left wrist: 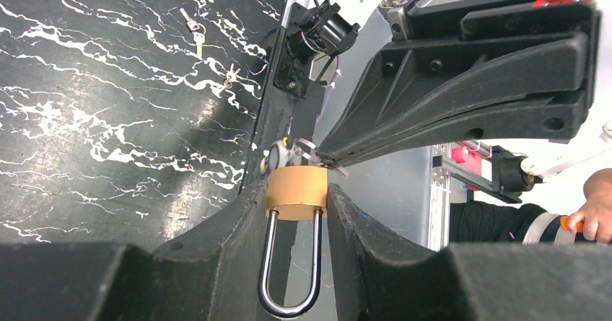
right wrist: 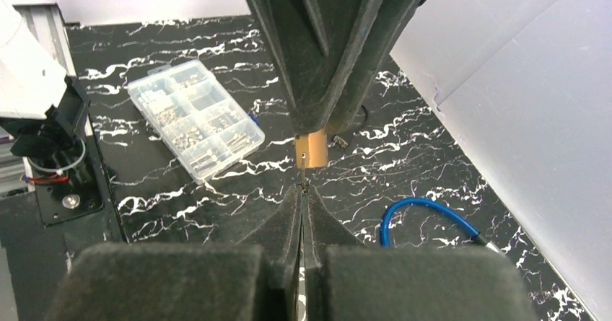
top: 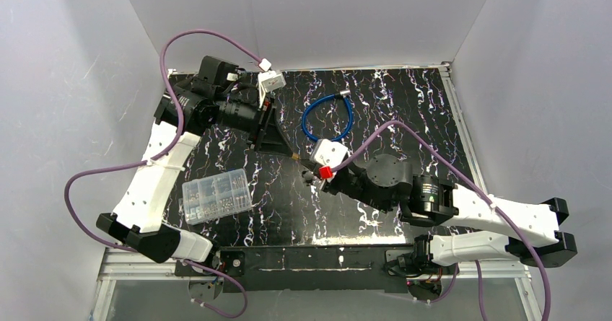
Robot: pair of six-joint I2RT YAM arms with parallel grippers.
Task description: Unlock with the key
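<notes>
A brass padlock (left wrist: 296,189) with a closed silver shackle (left wrist: 289,308) sits between the fingers of my left gripper, which is shut on it. Its shackle points back toward that gripper. In the right wrist view, a thin key (right wrist: 304,171) stands out from the fingertips of my right gripper, shut on it and seen edge-on. The key tip overlaps the face of the padlock (right wrist: 317,153); whether it is in the keyhole or just in front, I cannot tell. From above, the two grippers meet tip to tip over the table.
Other small keys (left wrist: 193,31) lie loose on the black marbled table. A clear divided box (top: 216,195) of small parts stands at the left. The blue hose (top: 308,119) curls at the back. The table's right side is largely free.
</notes>
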